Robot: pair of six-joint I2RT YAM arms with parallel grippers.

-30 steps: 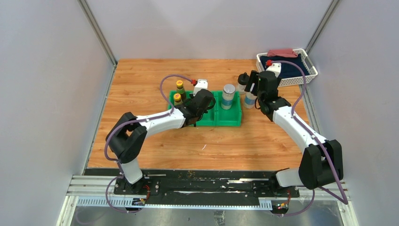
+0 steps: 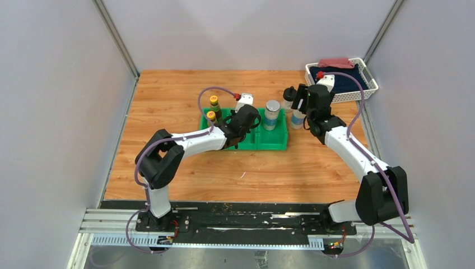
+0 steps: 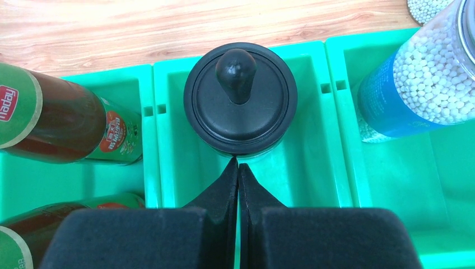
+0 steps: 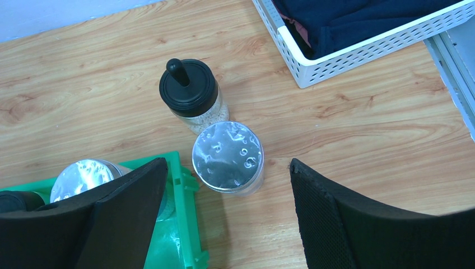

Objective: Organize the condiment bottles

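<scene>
A green compartment tray (image 2: 271, 144) holds two sauce bottles (image 3: 78, 120), a black-lidded container (image 3: 241, 101) in the middle compartment, and a blue-label jar of white beads (image 3: 414, 84) on the right. My left gripper is shut, over the middle compartment just on the near side of the black lid, nothing visible between its fingers. Right of the tray stand a silver-lidded jar (image 4: 227, 157) and a black-topped shaker (image 4: 188, 87). My right gripper hangs open above the silver-lidded jar, a finger on either side of it in view.
A white basket (image 2: 341, 98) with dark and pink cloth sits at the back right corner. The table is clear left of the tray and in front of it.
My left arm has moved slightly rightward over the tray. The right arm looks unchanged in the top view.
</scene>
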